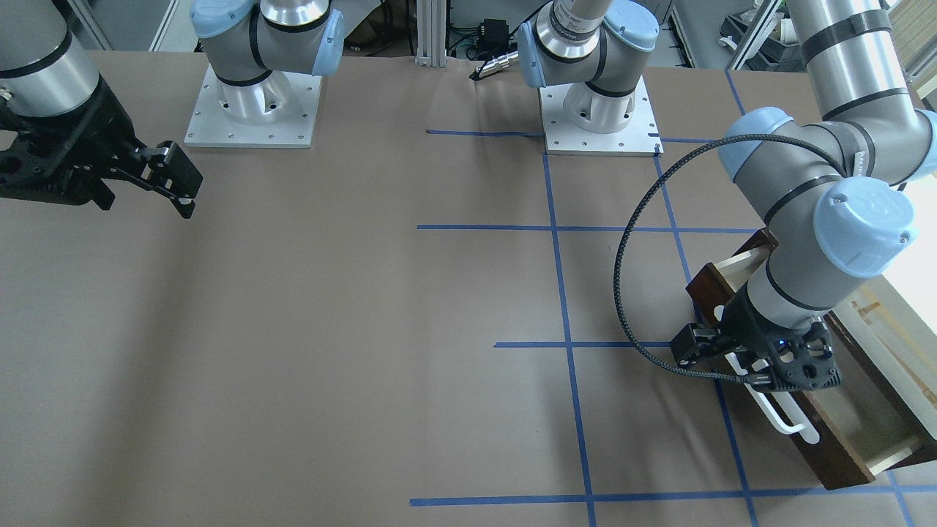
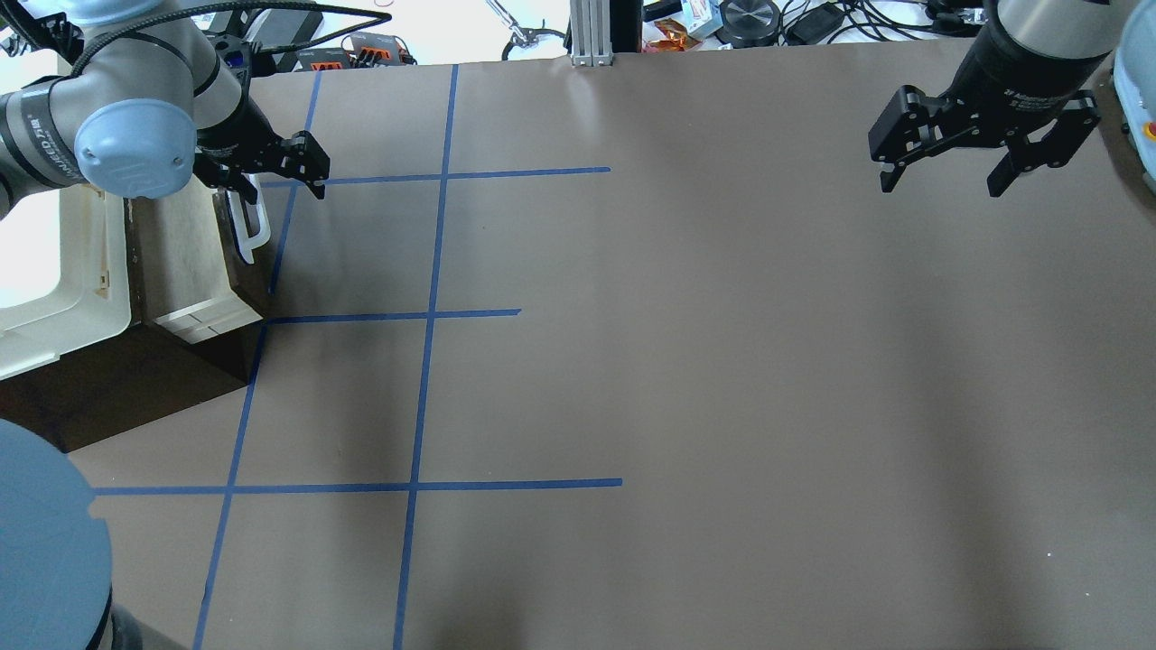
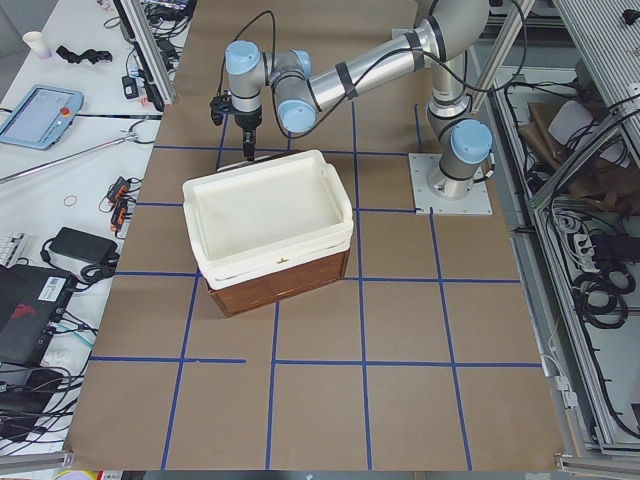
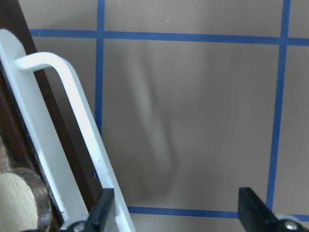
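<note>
A dark wooden box with a white tray on top (image 3: 268, 215) has a drawer (image 1: 843, 421) pulled out, its light interior showing. A white bar handle (image 4: 89, 125) is on the drawer front. My gripper (image 1: 729, 356) is down at that handle. In the left wrist view the fingers stand wide apart at the lower edge, the left one (image 4: 101, 217) over the handle bar; whether it hooks the bar is hidden.
Another black gripper (image 2: 981, 141) hangs over the table at the far side, away from the box. The taped grid table between them is clear. A black cable loops from my arm.
</note>
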